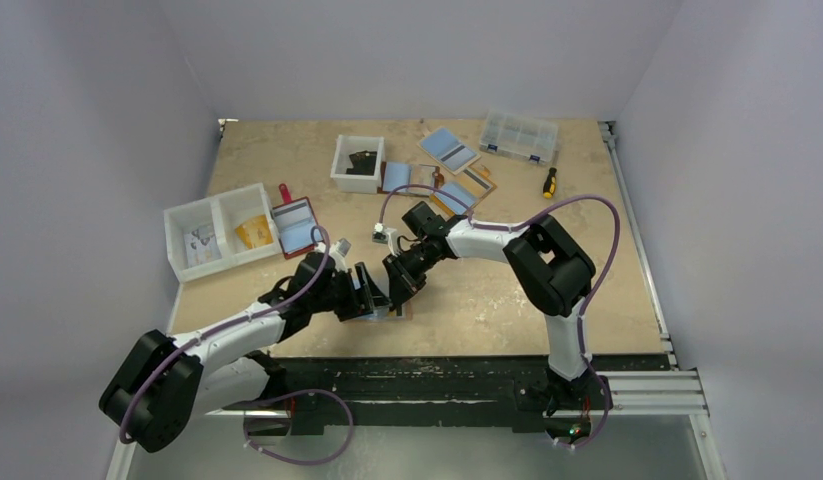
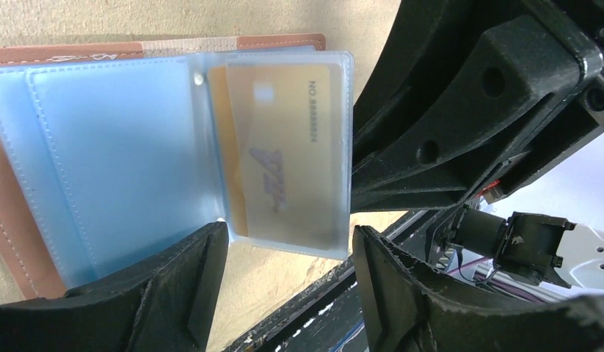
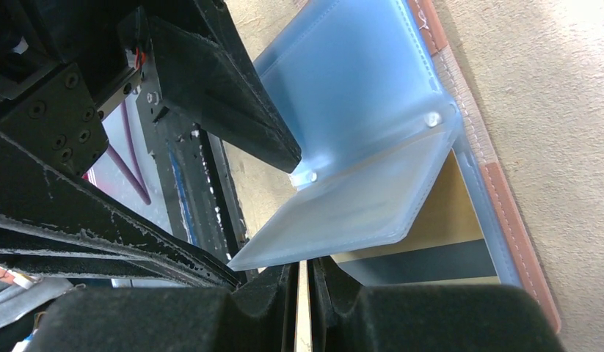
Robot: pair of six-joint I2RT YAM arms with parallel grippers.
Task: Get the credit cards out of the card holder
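The open card holder point(image 2: 115, 154), with blue sleeves and a tan leather border, lies near the table's front between both grippers. A gold card point(image 2: 284, 147) shows through a clear sleeve at its right. My left gripper is part open, fingertips just below that sleeve. My right gripper is shut beside the raised sleeve point(image 3: 365, 198); in the right wrist view its tips are hidden under the sleeve's edge, so what they pinch is unclear. A gold card point(image 3: 449, 213) shows below that sleeve.
At the left stands a white two-compartment box point(image 1: 192, 215); a smaller white box point(image 1: 357, 144) is at the back. Other card holders, a clear organizer point(image 1: 519, 130) and a screwdriver point(image 1: 550, 182) lie toward the back. The table's right half in front is clear.
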